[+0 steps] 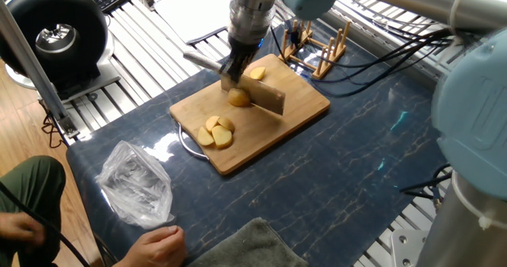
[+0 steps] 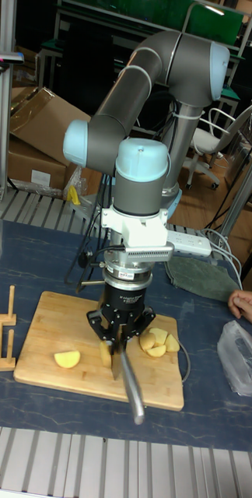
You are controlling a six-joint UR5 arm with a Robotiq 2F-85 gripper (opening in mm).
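Observation:
My gripper (image 1: pixel 231 70) is over the wooden cutting board (image 1: pixel 273 128), shut on a cleaver (image 1: pixel 268 97) near where its handle meets the blade. The blade stands on edge, and its metal handle (image 2: pixel 131 386) points off to one side. Against the blade rests a potato piece (image 1: pixel 238 98), touching it or very close; whether the edge has entered it cannot be told. A cut potato piece (image 2: pixel 67 359) lies alone on the other side of the blade. Several more potato pieces (image 1: pixel 216 131) sit grouped near the board's metal handle.
A wooden peg rack (image 1: pixel 321 57) stands behind the board. A clear plastic bag (image 1: pixel 136 185) and a grey cloth (image 1: pixel 249 247) lie on the dark table, with a person's hand (image 1: pixel 158 247) at its edge. The table's right part is clear.

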